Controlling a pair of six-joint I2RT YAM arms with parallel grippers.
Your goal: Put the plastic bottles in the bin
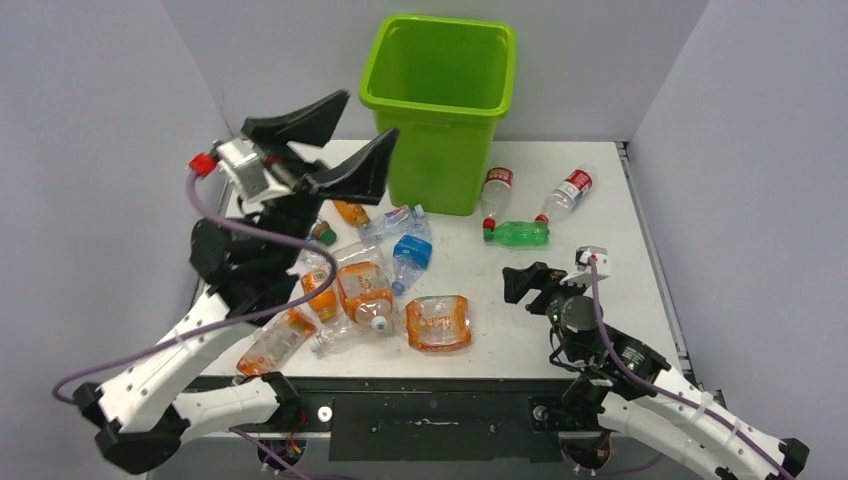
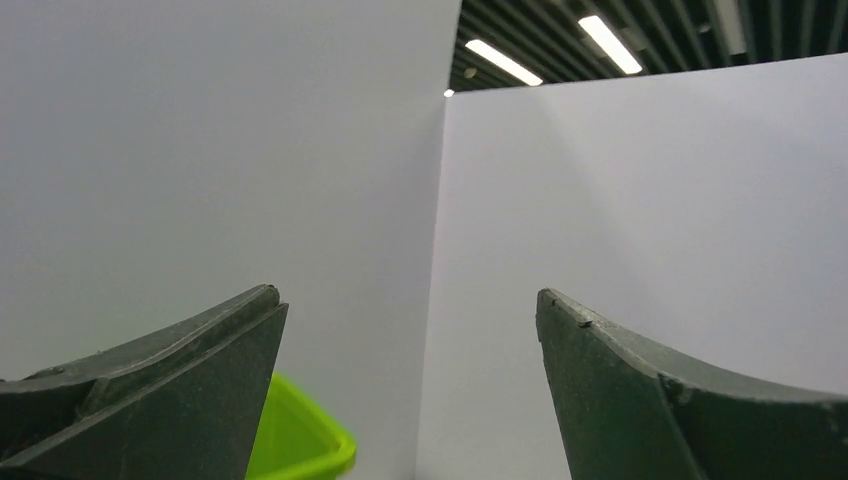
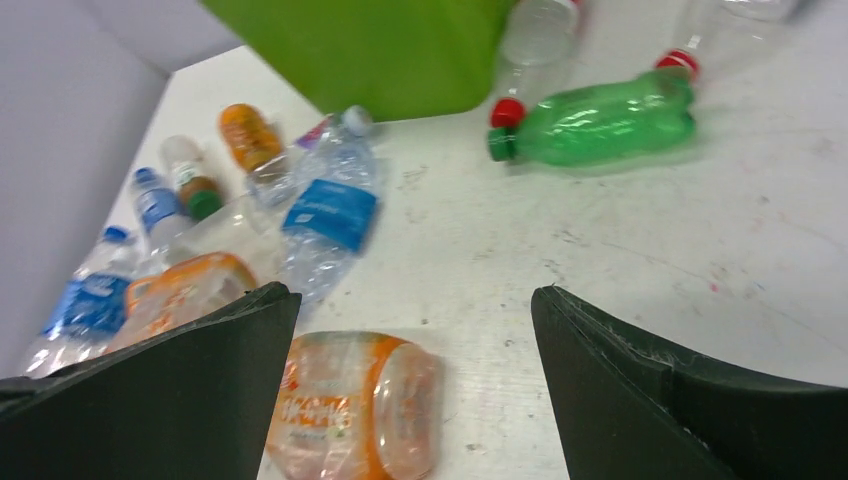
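My left gripper [image 1: 367, 132] is raised over the table's left, left of the green bin [image 1: 444, 160], open and empty. My right gripper [image 1: 521, 284] hangs over the table's right, its fingers apart with nothing between them. Plastic bottles crowd the left of the table, among them a blue-label one [image 1: 410, 262] and a crushed orange-label one [image 1: 437, 322]. Right of the bin lie a green bottle [image 1: 520, 234] and two red-capped clear bottles [image 1: 565, 195] [image 1: 496, 196]. The left arm hides part of the heap.
Grey walls [image 1: 730, 200] surround the white table [image 1: 590, 340] at back and sides. Its right front and centre have bare patches.
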